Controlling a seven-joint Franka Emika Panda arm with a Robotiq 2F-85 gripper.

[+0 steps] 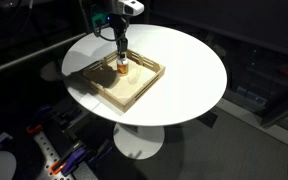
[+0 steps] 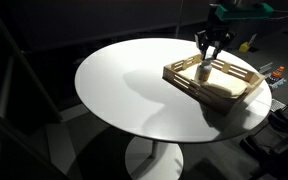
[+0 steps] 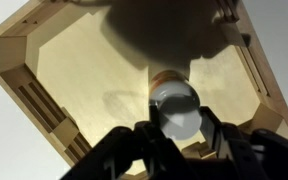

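Note:
A small orange bottle with a pale lid is upright over the floor of a shallow wooden crate, near the crate's back side in exterior view 1. My gripper comes down on it from above and is shut on its lid end. In the wrist view the round lid lies between the two dark fingers, and a strip of orange shows behind it. Whether the bottle's base touches the crate floor cannot be told. The crate has slatted sides and holds nothing else that I can make out.
The crate sits toward one edge of a round white table, whose remaining top is bare. Its raised walls surround the bottle. Dark clutter and cables lie on the floor beside the table.

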